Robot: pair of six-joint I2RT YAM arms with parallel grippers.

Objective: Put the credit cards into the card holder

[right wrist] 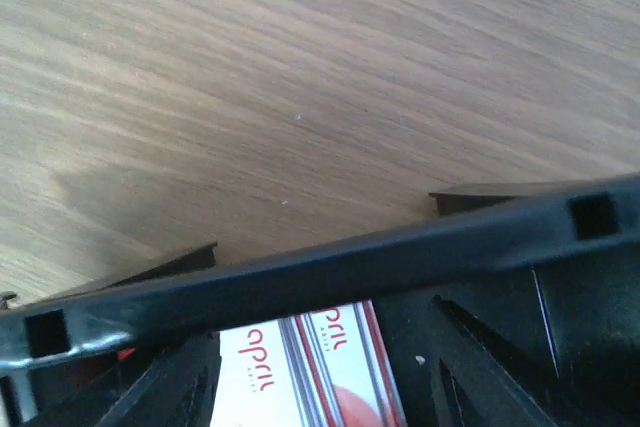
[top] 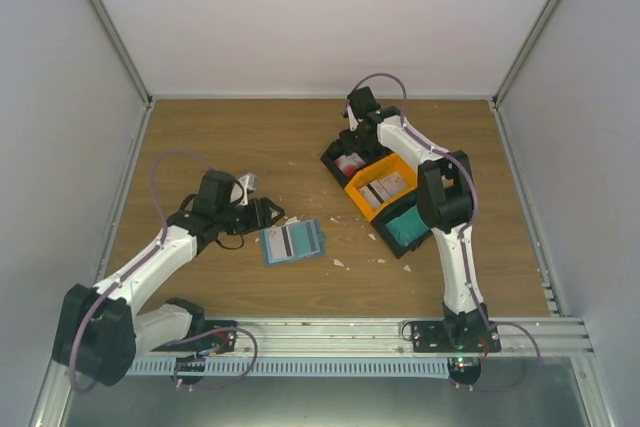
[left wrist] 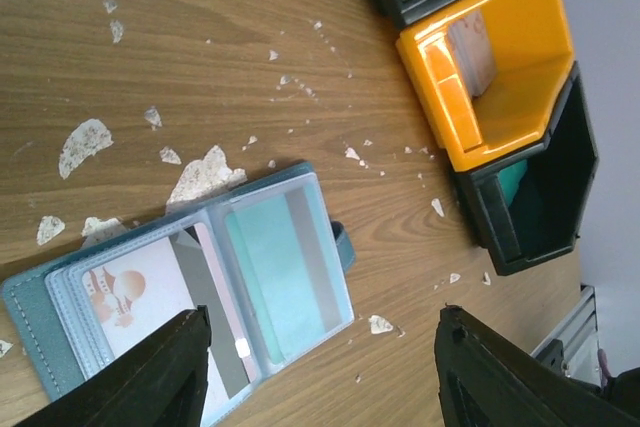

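Observation:
The blue card holder (left wrist: pixel 30 292) lies opened flat on the table, a white card (left wrist: pixel 135 292) with a dark stripe in its left pocket and a green card (left wrist: pixel 285 267) behind its right window. Just left of it in the top view is my left gripper (top: pixel 268 214), open and empty. My right gripper is over the far black bin (right wrist: pixel 400 272), its fingers part open. White-and-red cards (right wrist: pixel 258 372) lie in that bin, below and between the fingertips; no card is visibly gripped.
Beside the far bin stand a yellow bin (top: pixel 356 200) holding pale cards and a nearer black bin (top: pixel 384 234) with green cards (top: pixel 408 226). Worn white patches (left wrist: pixel 205 179) mark the table. Free wood lies left and behind.

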